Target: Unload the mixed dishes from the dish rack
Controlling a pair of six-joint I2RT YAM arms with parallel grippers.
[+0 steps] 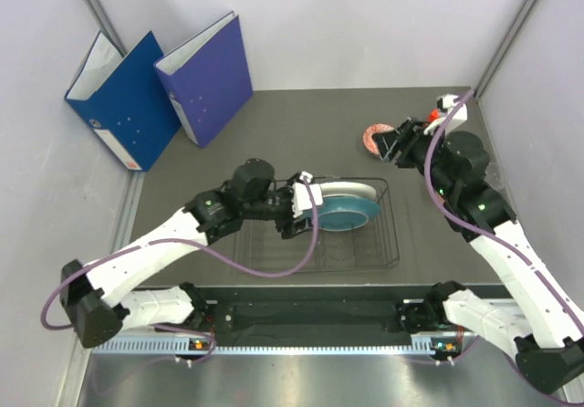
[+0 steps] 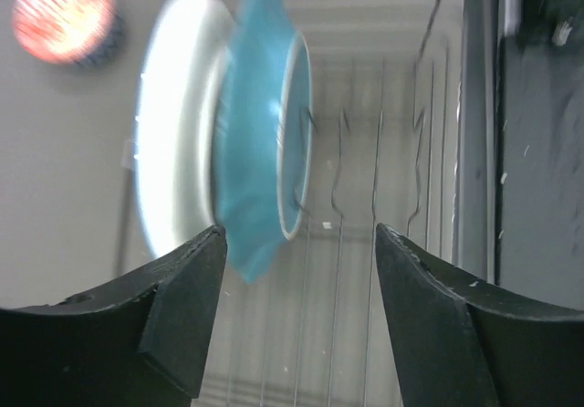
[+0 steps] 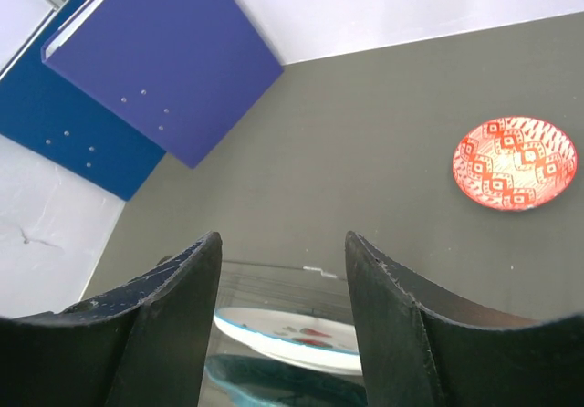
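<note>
The dish rack [image 1: 388, 243] holds a white plate [image 2: 169, 115] and a teal plate [image 1: 351, 213] standing side by side. My left gripper is over the rack at the teal plate's left end, open, with both fingertips in its wrist view and the plates just beyond them. My right gripper hangs open above the table behind the rack's right part, nothing held; the plates show below it in its wrist view. A red patterned bowl [image 3: 514, 162] stands on the table behind the rack.
Two blue binders [image 1: 205, 78] lean at the back left. Cups on the right are largely hidden behind the right arm. The table [image 1: 301, 124] is clear at the back middle.
</note>
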